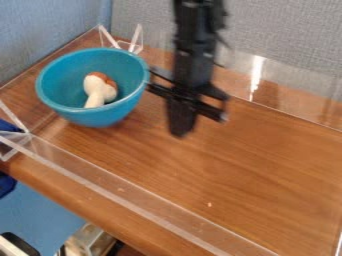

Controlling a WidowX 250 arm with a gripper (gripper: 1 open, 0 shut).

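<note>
A teal bowl (pixel 70 102) sits at the back left of the wooden table, holding a pale, orange-topped object (pixel 98 92). My black gripper (pixel 182 124) hangs blurred just right of the bowl, over the table. Its fingertips look close together, with nothing visible between them, so it appears shut.
The wooden table (pixel 227 190) is clear to the right and front. A grey padded wall (pixel 287 50) stands behind it, a blue one at the left. Dark blue items lie at the left edge.
</note>
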